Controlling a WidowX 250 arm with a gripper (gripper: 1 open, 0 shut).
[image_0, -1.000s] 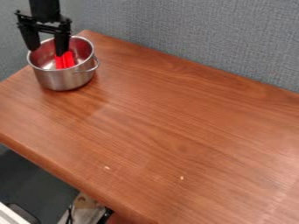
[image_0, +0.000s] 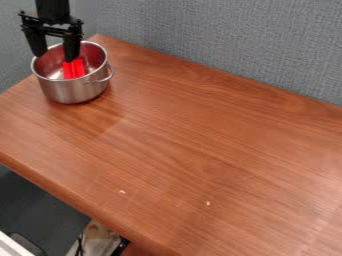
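Observation:
A steel pot (image_0: 74, 88) with side handles stands at the far left corner of the wooden table. Inside it is a bright red object (image_0: 75, 68), upright. My black gripper (image_0: 54, 52) hangs over the pot with its fingers open, one reaching down just above or beside the red object; whether it touches it I cannot tell.
The rest of the tabletop (image_0: 201, 140) is clear apart from tiny pale specks. A grey padded wall runs along the back. Cables and a pale object lie below the near left edge.

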